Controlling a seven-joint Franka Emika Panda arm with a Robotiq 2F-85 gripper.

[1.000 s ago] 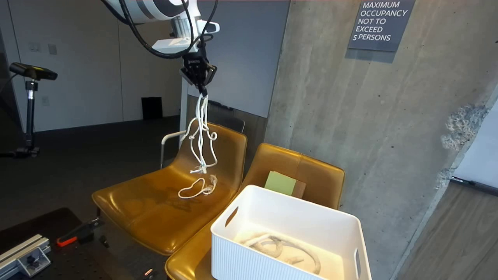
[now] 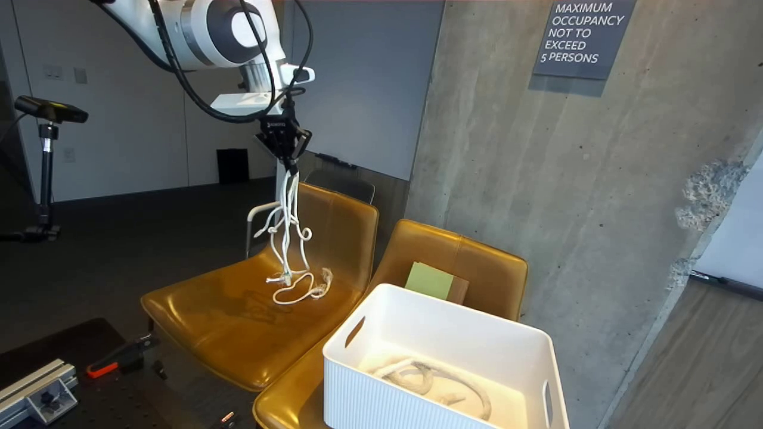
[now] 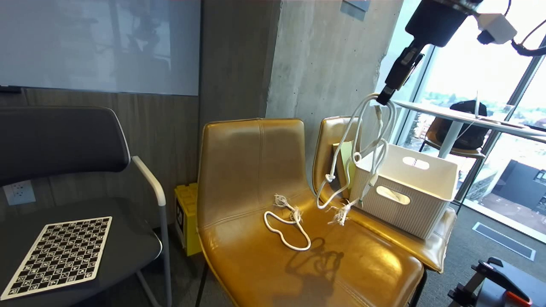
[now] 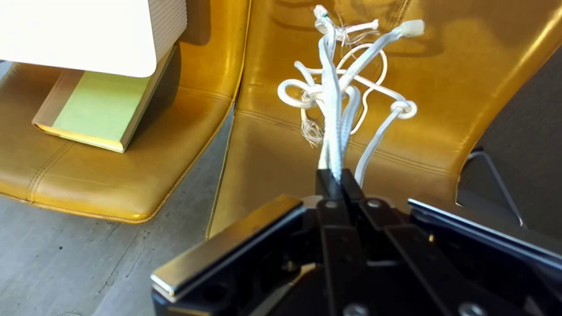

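Note:
My gripper (image 2: 291, 168) is shut on a bundle of white rope (image 2: 288, 214), which dangles in loops and knots above the left brown chair (image 2: 222, 307). In the wrist view, strands of the white rope (image 4: 330, 116) are pinched between the fingertips, and a knot sits off to the right. A separate short rope piece (image 3: 290, 234) with a frayed end rests on that chair's seat, apart from the hanging bundle in exterior view 2. The white bin (image 2: 429, 318) stands on the neighbouring chair, with more rope (image 2: 422, 375) lying on its bottom.
A green and brown book (image 4: 97, 108) leans behind the bin against the chair back. A grey chair (image 3: 76, 204) holding a patterned board (image 3: 59, 253) is at the left in exterior view 2. Tools (image 2: 121, 355) lie at the lower left of exterior view 1.
My gripper and the hanging rope have moved left and lower in exterior view 1, and the rope's lower ends now overlap the piece on the seat. The bin has stayed put.

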